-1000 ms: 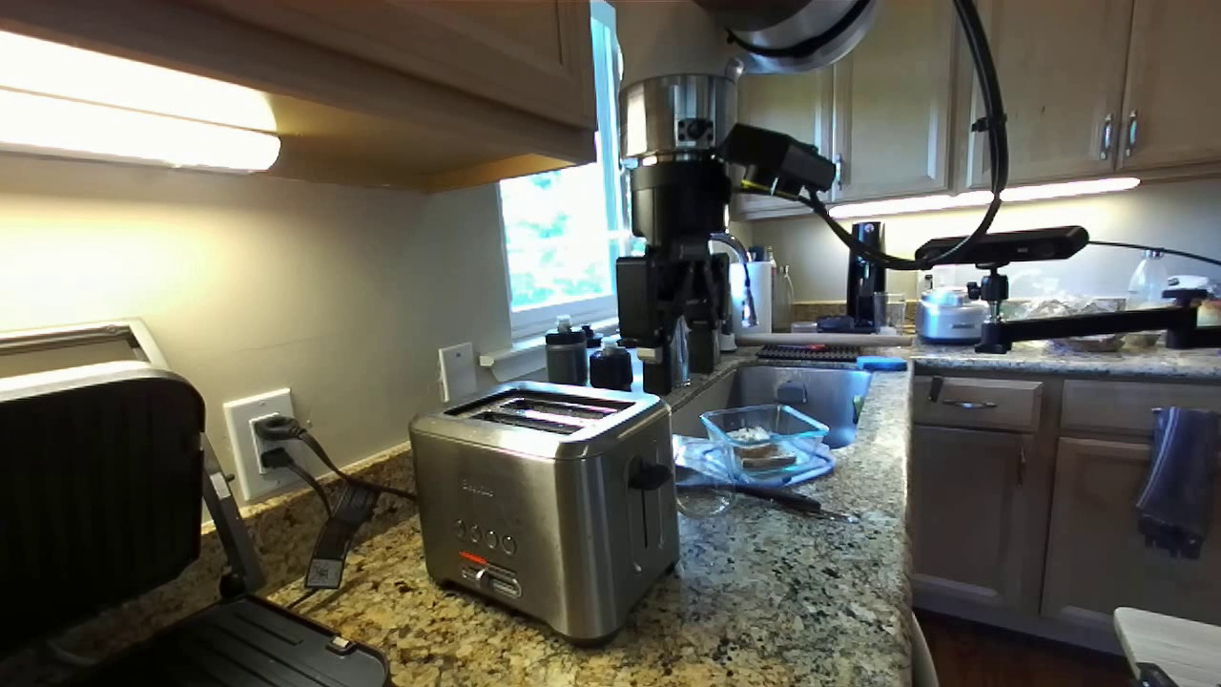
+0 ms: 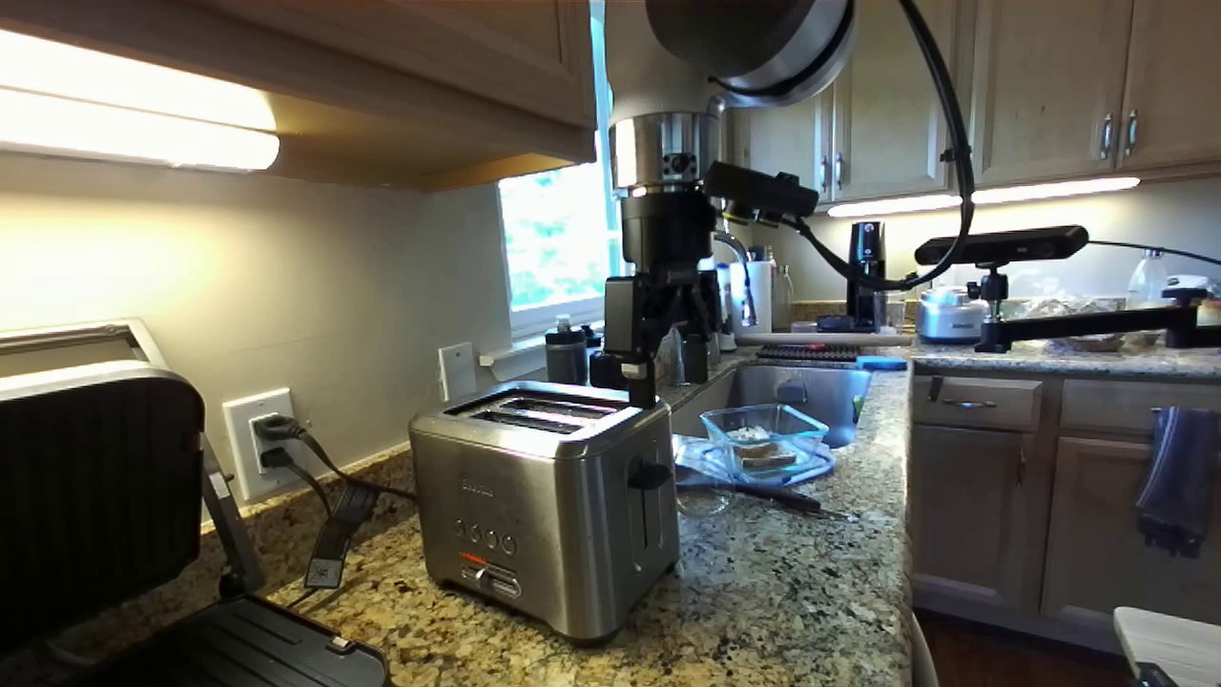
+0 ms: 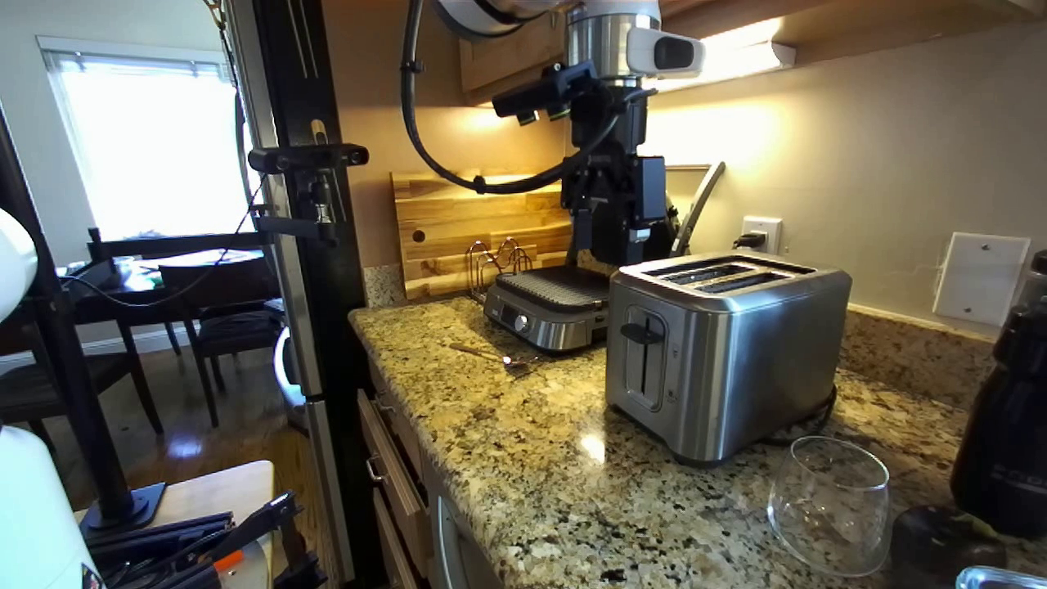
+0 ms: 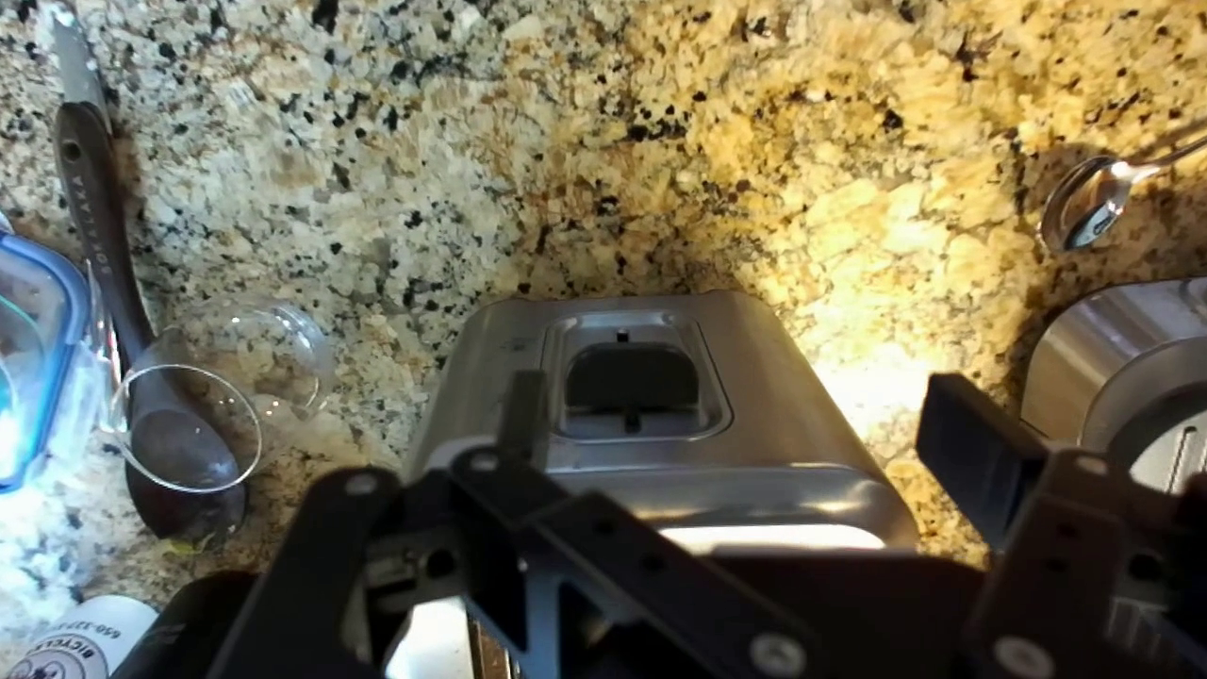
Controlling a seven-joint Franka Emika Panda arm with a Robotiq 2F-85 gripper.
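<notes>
A brushed-steel toaster (image 2: 538, 504) stands upright on the granite counter, its two top slots (image 3: 731, 276) showing nothing raised above them. On its end face a black lever (image 4: 631, 379) sits in the upper part of its vertical track. My gripper points downward by the lever end of the toaster, near the height of its top edge. Its fingers are spread wide and nothing is between them. In the wrist view, one finger (image 4: 522, 413) overlaps the toaster's end while the other lies past its side. Whether either touches the toaster I cannot tell.
An open grill (image 3: 554, 299) stands beside the toaster, a spoon (image 4: 1092, 209) near it. Opposite are a clear glass (image 3: 829, 505), a dark-handled utensil (image 4: 102, 226) and a glass container (image 2: 764, 441) with food. The counter before the lever is clear.
My gripper has moved left and lower in exterior view 1, from behind the toaster's top corner to overlapping it. The toaster and its lever look unchanged.
</notes>
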